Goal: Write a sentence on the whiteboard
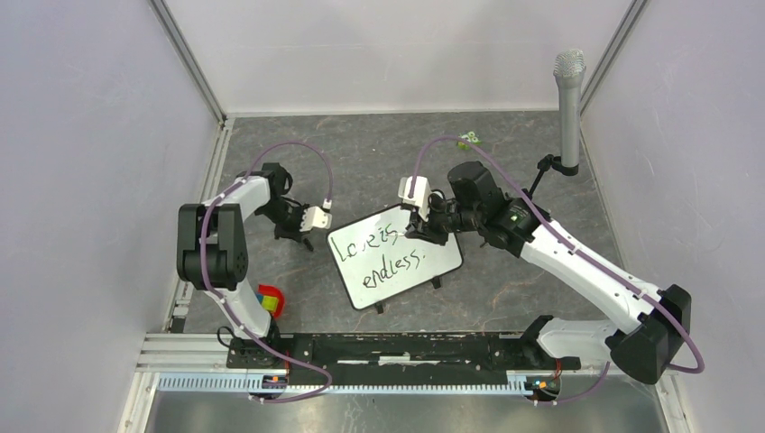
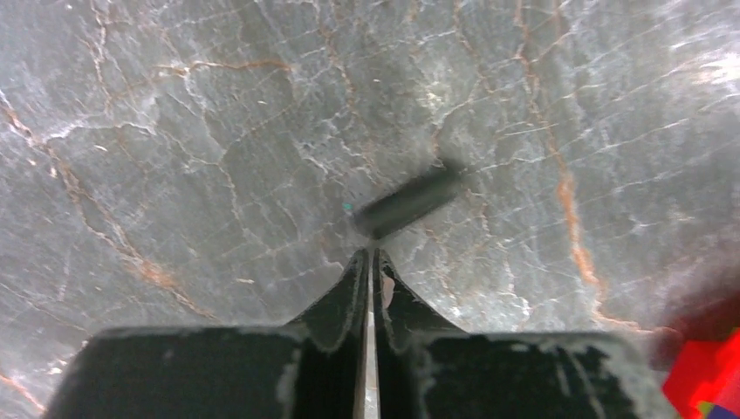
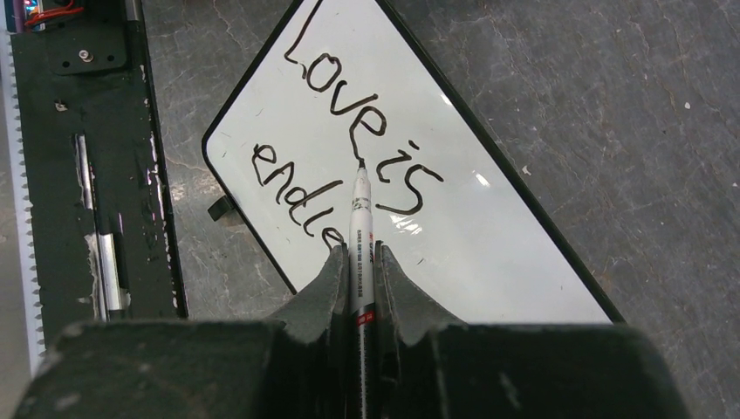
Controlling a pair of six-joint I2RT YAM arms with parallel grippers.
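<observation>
The whiteboard (image 1: 370, 271) lies mid-table with "Love is endless" handwritten in black, also filling much of the right wrist view (image 3: 515, 253). My right gripper is over it, shut on a white marker (image 3: 361, 218) whose tip points at the lettering. My left gripper is left of the board, low over the table, its fingertips close together with nothing seen between them. Just beyond them lies a blurred dark bar-shaped object (image 2: 408, 201), perhaps the marker's cap.
A red, yellow and blue object sits near the left arm's base. A small green object (image 1: 467, 141) lies at the back. The table's back left is clear. A microphone-like object (image 1: 568, 108) stands at the right.
</observation>
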